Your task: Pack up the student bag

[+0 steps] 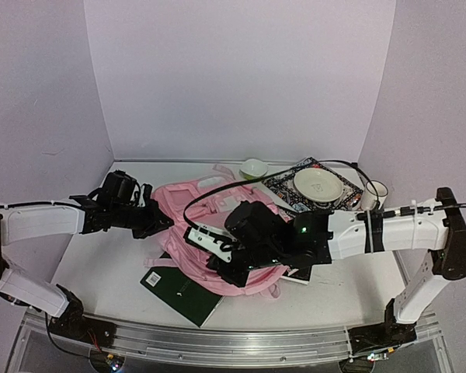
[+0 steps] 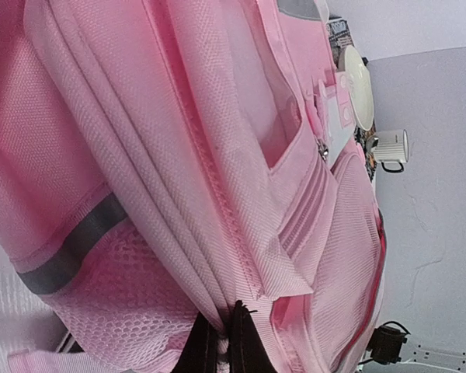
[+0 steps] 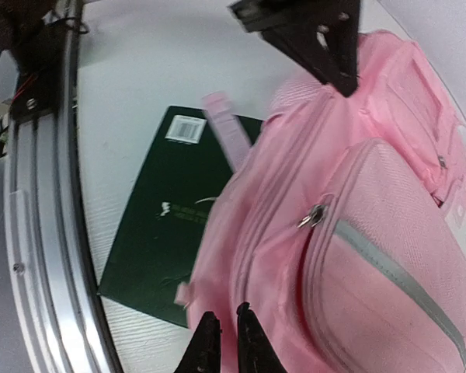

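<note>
The pink backpack (image 1: 188, 247) lies crumpled mid-table between my arms. My left gripper (image 1: 169, 223) is at its left side; in the left wrist view the left gripper is shut on a fold of pink fabric running between its fingertips. My right gripper (image 1: 231, 278) is low over the bag's front part. Its fingers (image 3: 208, 330) look close together against the pink cloth near a zipper (image 3: 314, 215), and whether they pinch anything is unclear. A dark green book (image 1: 180, 294) with a barcode label lies partly beneath the bag's front edge.
Behind the bag stands a green-white bowl (image 1: 254, 169). To the right, a plate (image 1: 318, 185) rests on a patterned mat (image 1: 279, 185), with a white mug (image 1: 374, 194) beside it. Right front table is clear; a cable (image 1: 276, 174) arches over the right arm.
</note>
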